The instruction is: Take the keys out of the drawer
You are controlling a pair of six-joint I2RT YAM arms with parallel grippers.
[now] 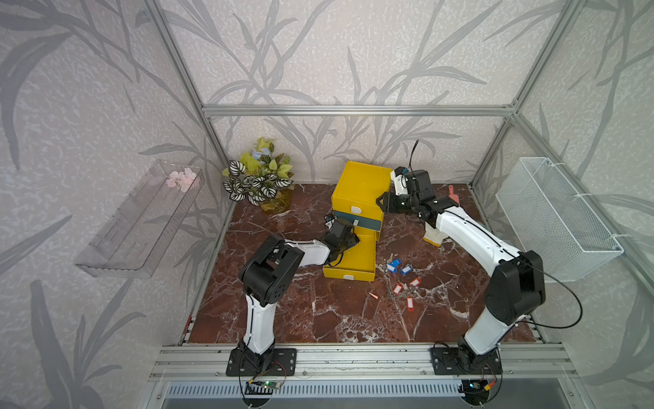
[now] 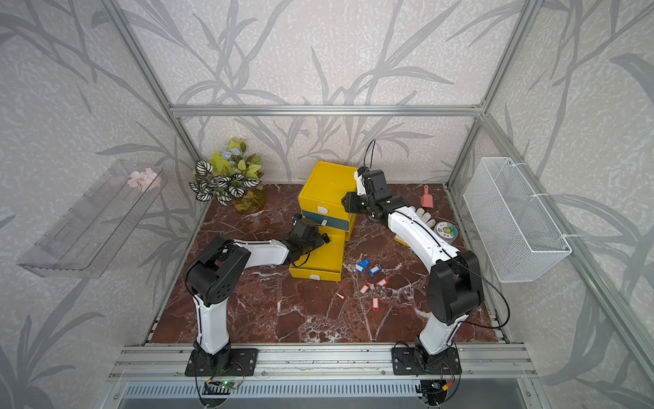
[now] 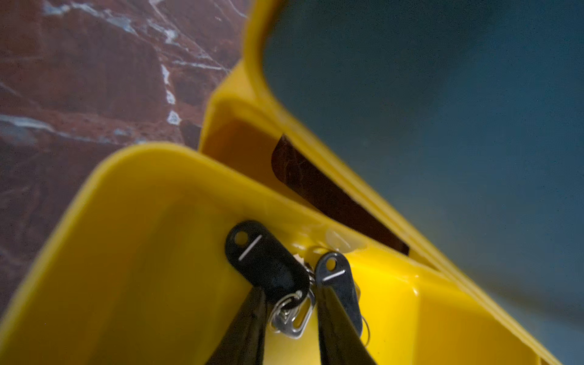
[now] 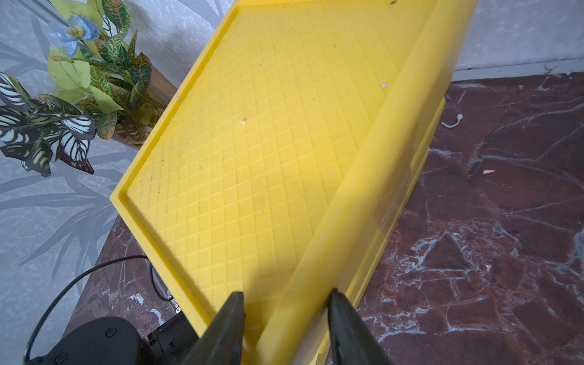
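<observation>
Keys with two black tags [image 3: 265, 260] lie in the back of the pulled-out bottom drawer [image 1: 349, 266] of the yellow drawer unit [image 2: 327, 180]. My left gripper stands open over them, its fingers either side of a metal ring. Above that drawer a blue-grey drawer front [image 3: 419, 121] fills much of the left wrist view. My right gripper has its fingers across the top side edge of the unit, the yellow rim between them.
Blue and red key tags [image 1: 407, 268] lie loose right of the drawer. A plant [image 1: 259, 170] stands back left, a pink scoop [image 2: 426, 200] back right. The front left of the table is clear.
</observation>
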